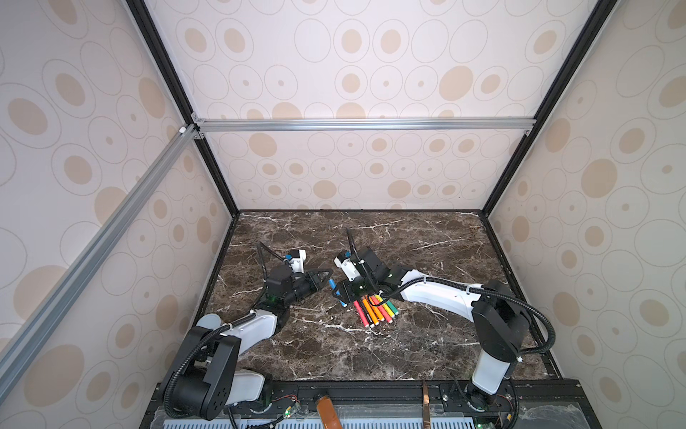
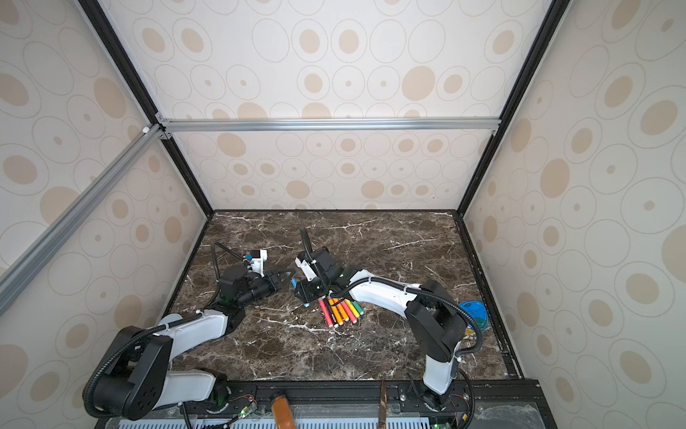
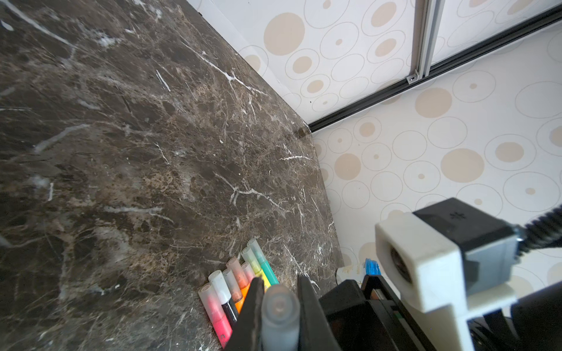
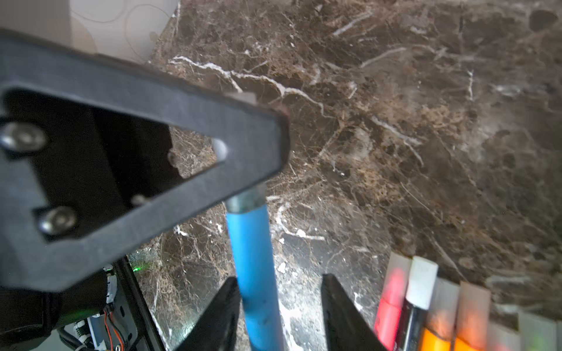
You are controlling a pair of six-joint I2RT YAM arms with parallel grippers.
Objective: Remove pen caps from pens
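Note:
A blue pen [image 4: 255, 263] slants between my two grippers, its translucent cap [image 3: 279, 313] uppermost. Both fingers of my left gripper press on that cap from either side, shut on it. Lower down, my right gripper is open around the blue barrel: the left finger [image 4: 227, 310] is close to it, and a clear gap separates it from the right finger [image 4: 345, 318]. Beside the grippers, several capped pens [image 1: 375, 311] lie in a row on the marble table, in red, black, orange, yellow and green.
At the right edge of the table, a blue round container [image 2: 473, 313] shows partly behind the right arm. Bare marble [image 1: 421, 236] stretches behind the arms and in front of the pens. The two grippers are very close together.

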